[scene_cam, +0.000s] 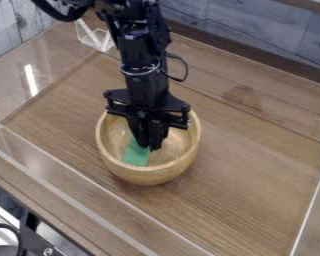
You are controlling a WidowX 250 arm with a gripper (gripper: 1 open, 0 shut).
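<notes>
A round, pale wooden bowl [163, 170] sits on the wooden table [243, 190], a green object [139, 150] lying in its left part. My black gripper [152, 134] reaches down from the top into the bowl, over and beside the green object. Its fingertips are partly hidden, and I cannot tell whether they are open, shut or touching the object.
The table around the bowl is clear, with most free room to the right. A white item [93, 32] stands at the back left, by the table's edge. Dark cables and hardware are at the bottom left corner.
</notes>
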